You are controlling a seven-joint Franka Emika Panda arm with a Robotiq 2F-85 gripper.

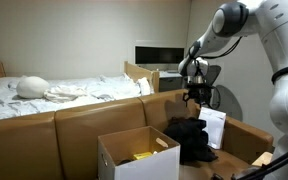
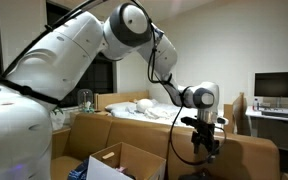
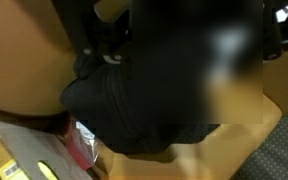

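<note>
A crumpled black cloth lies on the brown sofa seat, partly against the backrest. Just above it, pointing down, is my gripper, its fingers open and apart from the cloth as far as I can tell. In the second exterior view the gripper hangs before the sofa back. The wrist view has the dark fabric under the fingers, with one finger at the left; a blurred patch hides the middle.
A white open box with a yellow item inside stands left of the cloth. At its right is a white panel. The sofa backrest rises behind, and a bed lies beyond it.
</note>
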